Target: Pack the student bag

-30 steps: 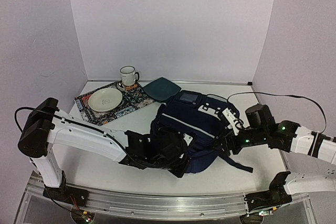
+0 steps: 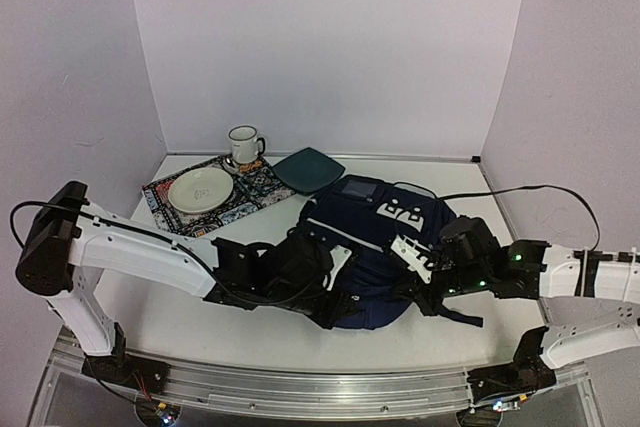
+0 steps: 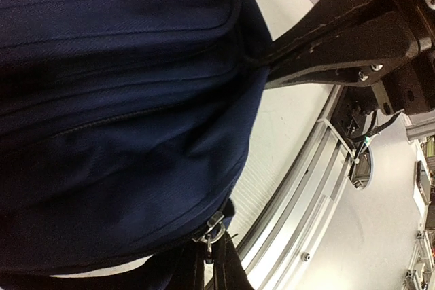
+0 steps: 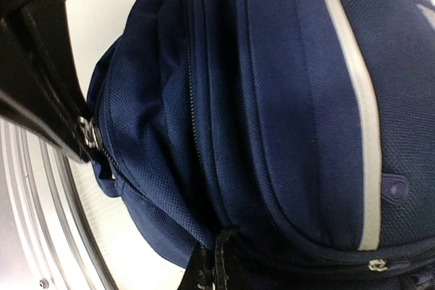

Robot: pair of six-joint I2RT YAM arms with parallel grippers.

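The navy blue student bag (image 2: pixel 345 227) lies on the table with its lower end toward the front edge. My left gripper is shut on a metal zipper pull (image 3: pixel 215 225) at the bag's lower edge. That same pull shows at the left fingertips in the right wrist view. My right gripper is shut on a fold of the bag's fabric, beside the zipper's run. In the top view, both grippers cover part of the bag's front end, and the inside of the bag is hidden.
A patterned mat (image 2: pixel 225 219) at the back left carries a pale plate (image 2: pixel 200 190); a white mug (image 2: pixel 243 143) stands at its back edge. A dark teal plate (image 2: pixel 308 169) lies next to the bag. Front left table is clear.
My right gripper has moved left onto the bag's front end and has taken hold of its fabric.
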